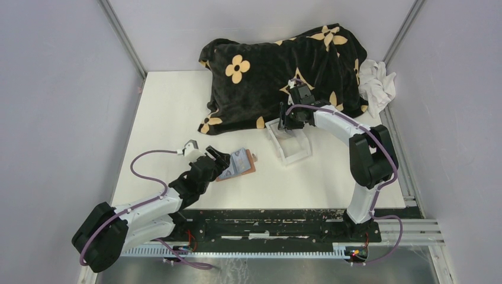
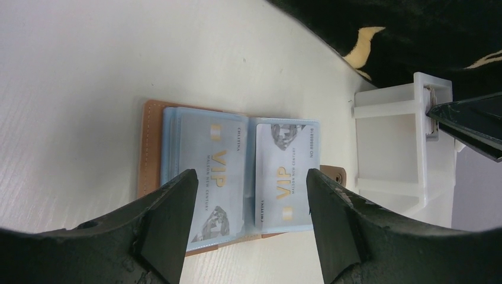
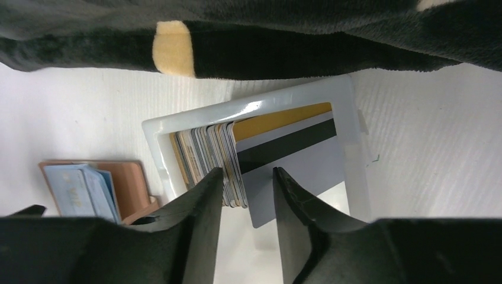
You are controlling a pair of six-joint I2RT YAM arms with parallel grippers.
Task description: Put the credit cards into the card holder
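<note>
The brown card holder [image 1: 249, 168] lies on the table with two blue-sleeved stacks of VIP cards [image 2: 211, 177] on it. My open left gripper is over it, nothing between its fingers. The white frame [image 3: 355, 160] holds a row of thin card edges [image 3: 201, 148] at its left and a grey card with a black stripe [image 3: 296, 171] at its right. My right gripper is over the frame, part open, its fingertips at the card row's right end and on the grey card; whether it grips anything is unclear.
A dark flowered blanket [image 1: 266, 71] covers the back of the table, with a white cloth [image 1: 376, 89] at its right. The table's left side and front right are clear.
</note>
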